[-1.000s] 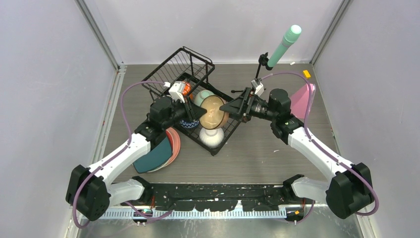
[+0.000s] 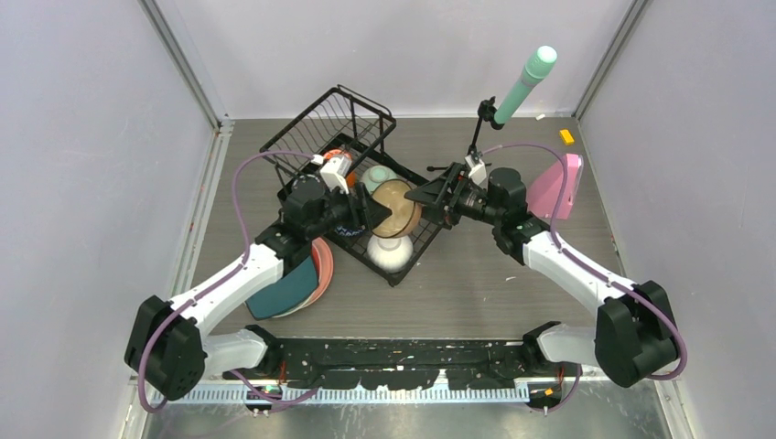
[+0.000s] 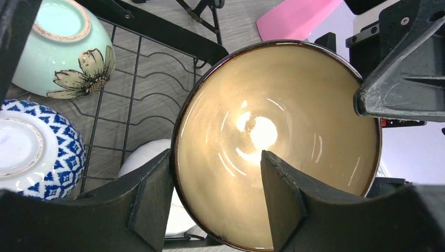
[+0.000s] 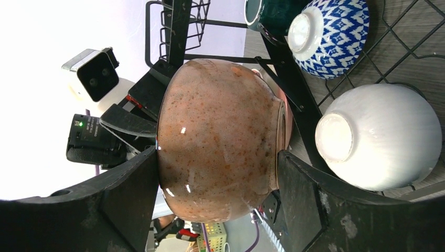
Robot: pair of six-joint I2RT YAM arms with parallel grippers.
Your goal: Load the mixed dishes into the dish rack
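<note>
A tan bowl (image 2: pixel 393 208) is held upright over the black rack (image 2: pixel 409 273) between both grippers. My left gripper is open, its fingertips by the bowl's near rim and inside face. My right gripper has the bowl between its fingers, seen from the mottled underside. In the rack sit a white bowl (image 4: pixel 388 142), a blue patterned bowl (image 4: pixel 341 37), a celadon bowl (image 3: pixel 63 58), a dark green piece (image 4: pixel 278 13) and an orange piece (image 2: pixel 337 154).
Stacked plates (image 2: pixel 284 288) lie left of the rack at the front. A pink object (image 2: pixel 549 187) stands on the right, and a mint cylinder (image 2: pixel 522 87) is on a stand behind. The front right table is clear.
My right arm's elbow has shifted inward and the pink object shows more beside it. The bowl has barely moved; my left gripper is slightly nearer the middle.
</note>
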